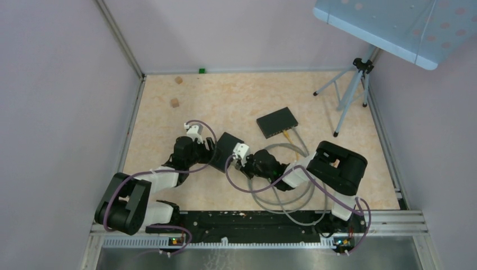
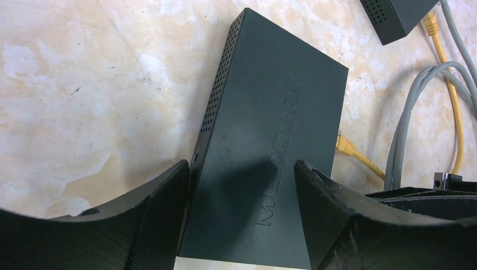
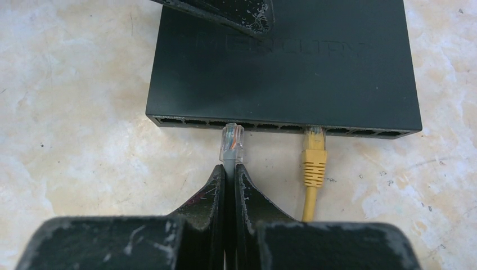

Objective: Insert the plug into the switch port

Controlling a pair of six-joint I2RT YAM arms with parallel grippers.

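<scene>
The black MERCURY switch [image 1: 228, 143] lies at the table's middle, its ports facing my right gripper. That gripper is shut on a grey cable whose clear plug [image 3: 232, 143] is at the port row, left of a yellow plug [image 3: 314, 163] seated in a port; whether the clear plug is inside cannot be told. My left gripper is part open around the switch's near end, its fingers over or beside the body.
A second black switch [image 1: 277, 121] with yellow and grey cables lies behind on the right. Coiled grey cable covers the table's front right. A tripod [image 1: 349, 98] stands at the back right; the back left is mostly clear.
</scene>
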